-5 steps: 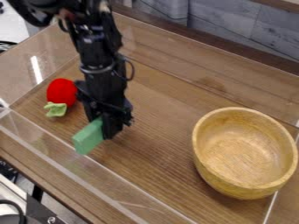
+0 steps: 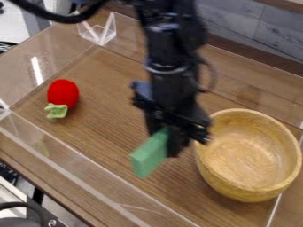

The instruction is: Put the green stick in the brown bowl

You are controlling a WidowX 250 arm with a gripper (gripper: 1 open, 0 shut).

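The green stick (image 2: 149, 155) hangs tilted below my gripper (image 2: 161, 135), which is shut on its upper end. Its lower end points down and toward the front of the table. Just to the right stands the brown bowl (image 2: 249, 121), round, wide and empty as far as its inside shows. Stick and gripper are left of the bowl's near-left rim, with the arm overlapping that rim a little in the view. The dark arm hides the table behind it, and the exact height of the stick cannot be told.
A red object with a green top (image 2: 62, 94) lies at the left of the wooden table (image 2: 106, 133). A clear plastic item (image 2: 98, 28) stands at the back left. Bare table lies between the red object and my gripper.
My gripper has moved right, from beside the red object to beside the bowl, carrying the green stick. The arm looks larger in view now. The bowl and red object stayed put.
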